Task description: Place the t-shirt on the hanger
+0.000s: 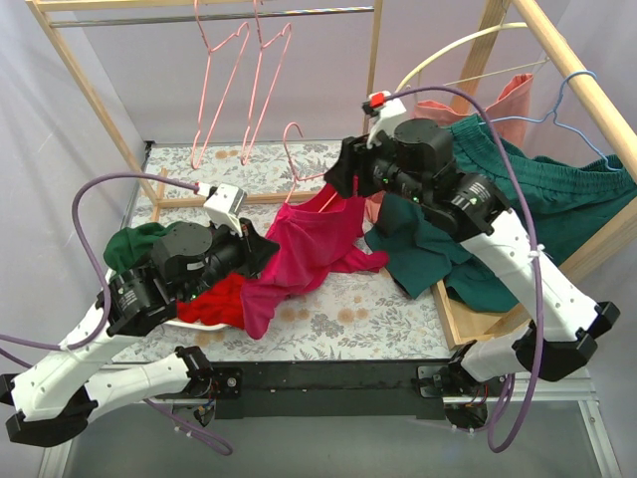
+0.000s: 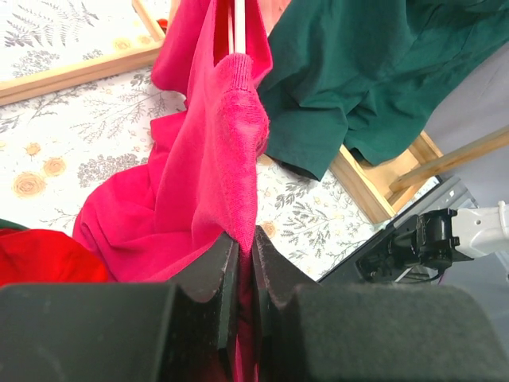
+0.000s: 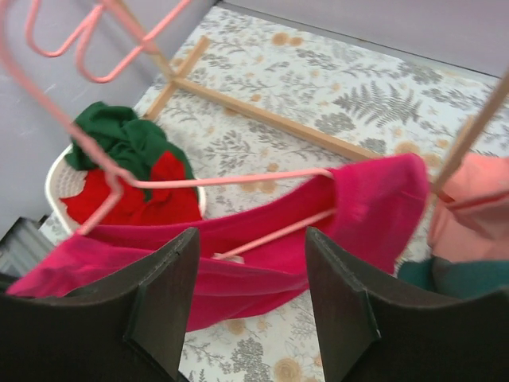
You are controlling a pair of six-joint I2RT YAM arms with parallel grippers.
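Note:
The magenta t-shirt (image 1: 309, 244) hangs stretched between my two arms in the top view. My left gripper is shut on a gathered edge of it, and the cloth runs upward from the fingers in the left wrist view. A pink hanger (image 3: 238, 181) reaches across the right wrist view, one end inside the shirt's right part, its lower bar lying within the opening. My right gripper stands open, its fingers apart, with the shirt's near edge seen between and beyond them; whether they touch the cloth I cannot tell.
Two empty pink hangers (image 1: 264, 85) hang from the metal rail (image 1: 224, 15). A white basket (image 3: 60, 187) holds green and red cloth at the left. Green trousers (image 1: 537, 209) hang on the wooden rack (image 1: 587, 95) at the right.

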